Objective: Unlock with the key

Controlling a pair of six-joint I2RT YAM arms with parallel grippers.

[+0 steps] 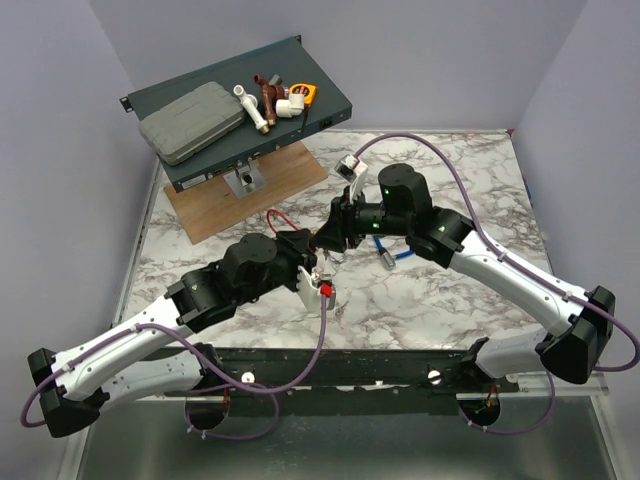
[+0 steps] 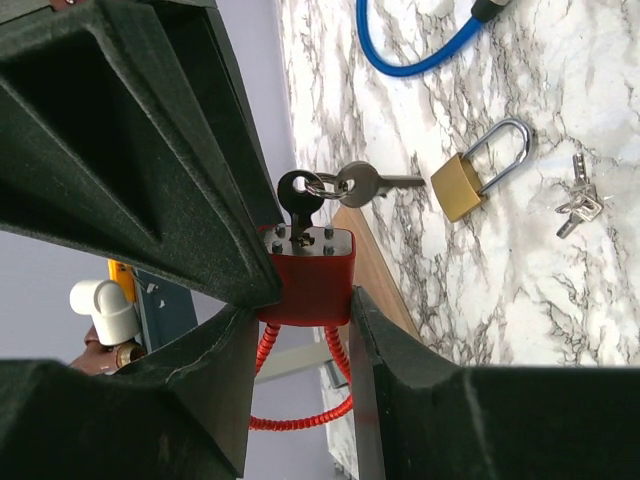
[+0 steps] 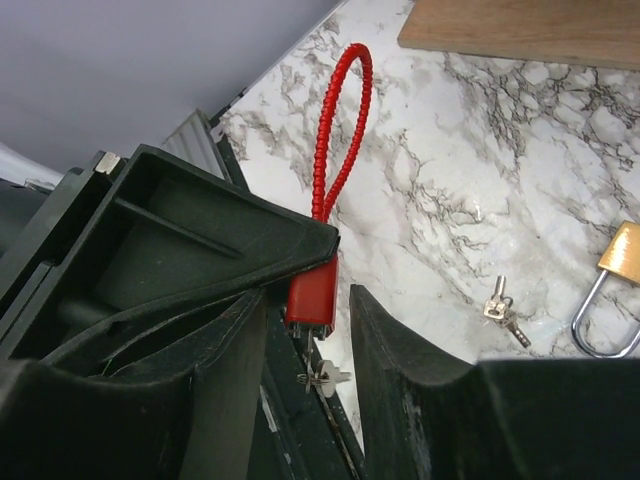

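In the left wrist view, my left gripper is shut on a red padlock (image 2: 312, 285) with a red cable shackle (image 2: 300, 422). A black-headed key (image 2: 299, 198) stands in its keyhole, and a silver key (image 2: 362, 185) hangs from it on a small ring. My right gripper is partly open; in its own view the red padlock and the keys (image 3: 322, 377) show between the fingers. One black right finger (image 2: 185, 165) lies close beside the padlock in the left wrist view. Contact between the right fingers and the key cannot be made out.
A brass padlock (image 2: 457, 187) and a small bunch of keys (image 2: 580, 200) lie on the marble table. A blue cable lock (image 2: 400, 68) lies nearby. Behind, a wooden board (image 1: 245, 190) carries a dark raised tray (image 1: 240, 140) with a grey case and fittings.
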